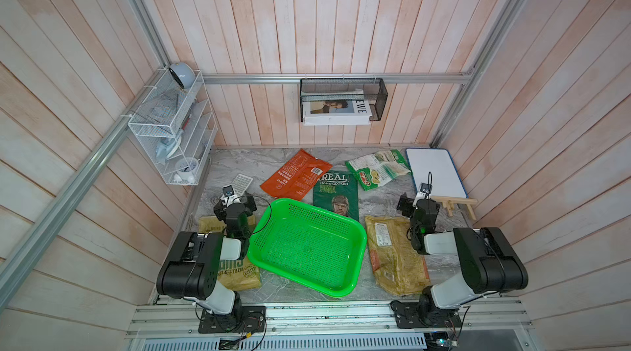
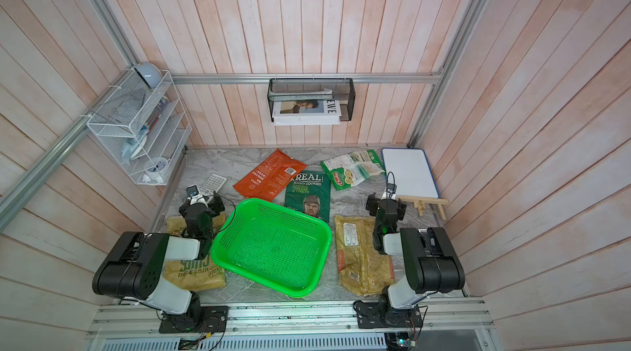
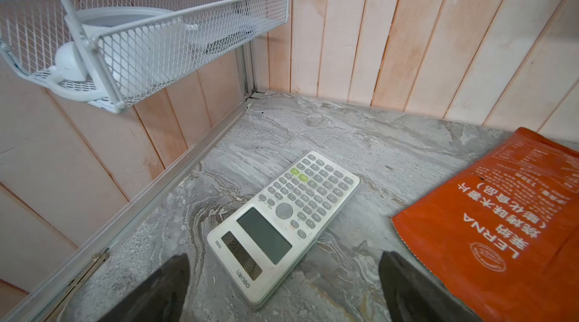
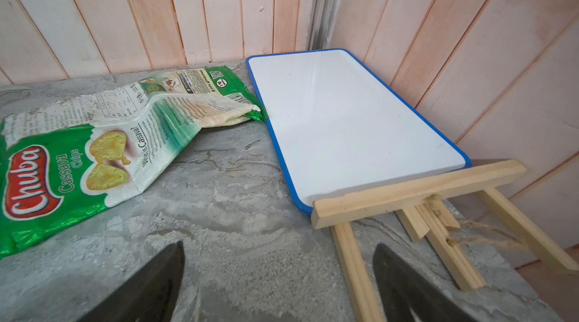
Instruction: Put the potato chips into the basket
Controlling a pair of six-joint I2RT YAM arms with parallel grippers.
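Note:
An empty green basket [image 1: 306,249] sits at the front centre. Behind it lie an orange chip bag [image 1: 295,173], a dark green REAL bag [image 1: 335,193] and a green-white Chuba bag [image 4: 102,159]. Yellow bags lie left [image 2: 190,272] and right [image 2: 361,259] of the basket, the left one partly under the arm. My left gripper hangs open over the left side near a calculator, nothing between its fingers. My right gripper is open above the right side, near the Chuba bag, holding nothing.
A white board with a wooden easel [image 4: 416,189] lies at the back right. The calculator [image 3: 283,213] lies at the left. A white wire rack [image 1: 171,127] hangs on the left wall and a black wire holder [image 1: 378,98] on the back wall. Little bare tabletop shows.

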